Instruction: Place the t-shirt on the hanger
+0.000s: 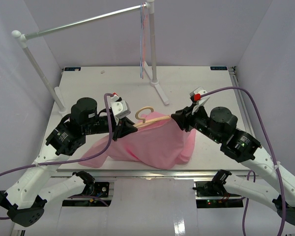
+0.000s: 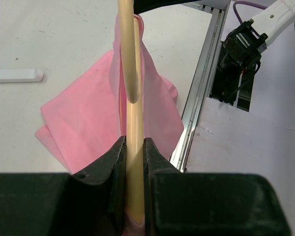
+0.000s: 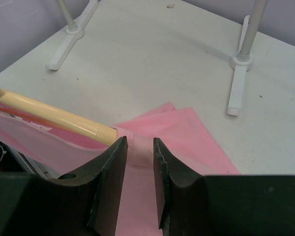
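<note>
The wooden hanger [image 1: 155,119] is held up level between both arms, its curved hook standing up in the top view. My left gripper is shut on the hanger's bar [image 2: 134,119]. The pink t-shirt [image 1: 152,147] hangs from around the hanger and spreads over the table, its cloth [image 2: 73,118] partly wrapped along the bar. My right gripper is at the hanger's far end [image 3: 105,133], with pink cloth at and between its fingertips; whether it grips that cloth I cannot tell.
A white rack [image 1: 153,59] with coloured straps stands at the back, its feet [image 3: 236,93] on the white table [image 1: 196,83]. The table's back is clear except for the rack's feet. A metal rail [image 1: 137,173] runs along the front edge.
</note>
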